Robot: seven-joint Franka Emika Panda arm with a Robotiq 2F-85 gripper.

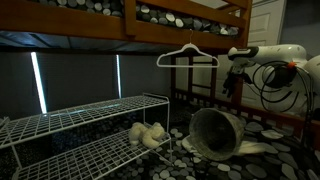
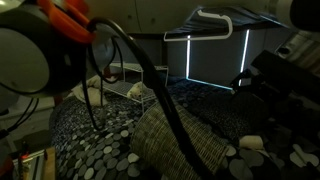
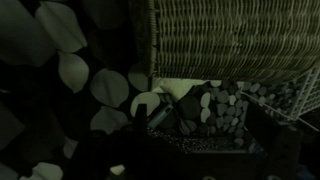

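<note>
My gripper [image 1: 232,83] hangs high at the right in exterior view 1, above and to the right of a wicker basket [image 1: 216,132]. The basket lies tipped on its side on the patterned bedding. Exterior view 2 shows the same basket [image 2: 170,140] low in the middle, partly behind a dark cable. From the wrist, the woven side of the basket [image 3: 230,40] fills the top of the view. The two dark fingers stand apart, with the gripper open and bedding and a small grey-blue object visible between them. A white hanger [image 1: 187,57] hangs from the wooden rail.
A white wire rack [image 1: 90,115] stands at the left, with a pale plush toy [image 1: 148,135] on its lower shelf near the right end. Another pale soft thing [image 1: 257,148] lies to the right of the basket. A wooden beam [image 1: 130,28] crosses overhead.
</note>
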